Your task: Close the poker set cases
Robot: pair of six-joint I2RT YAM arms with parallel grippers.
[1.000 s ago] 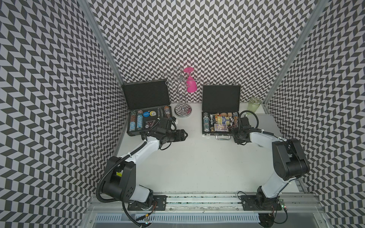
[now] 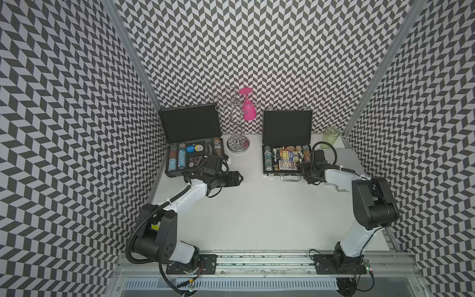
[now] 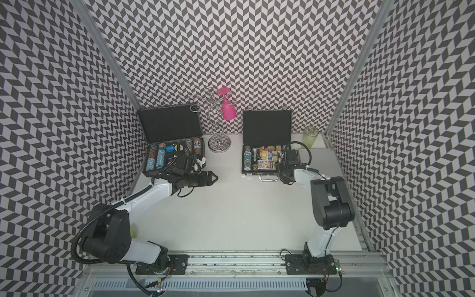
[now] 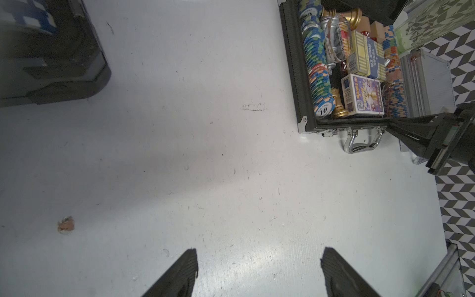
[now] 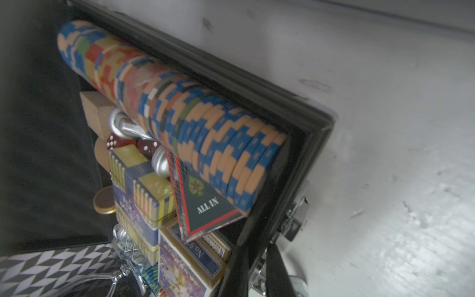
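Note:
Two poker cases stand with raised lids: the left case [image 2: 173, 172] and the right case [image 2: 267, 173], its lid [image 2: 287, 127] upright at the back. Chips, card boxes and dice fill the right case. My right gripper [image 2: 307, 174] is at its front right corner; the right wrist view shows the fingertips [image 5: 278, 274] a little apart at the front wall, close to the handle. Whether they press on the wall is unclear. My left gripper stands open and empty over bare table, in front of the left case and partly covering it from above.
A chrome stand [image 2: 238, 143] with a pink glass [image 2: 249, 110] rises between the cases. Behind the right arm are a green glass [image 2: 330, 136] and a flat grey panel [image 2: 350, 160]. The table's front and middle are free.
The right case's lid has shifted slightly left, and the right arm has moved a little with it. The left gripper has dipped slightly, otherwise holding its place.

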